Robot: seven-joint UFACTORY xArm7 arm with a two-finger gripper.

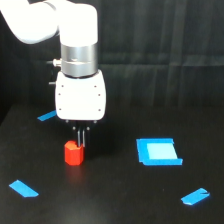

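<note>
A red block (73,155) rests on the black table, left of the middle. Just above its upper right side is my white gripper (82,139), pointing down. Its thin fingers stand close together, with a gap narrower than the block. The fingertips overlap the block's top right edge in this view. Whether any part of the block is between them cannot be made out.
A blue-taped square with a pale centre (161,152) lies to the right. Pieces of blue tape mark the table at front left (23,188) and front right (195,197). Bare table lies between the block and the square.
</note>
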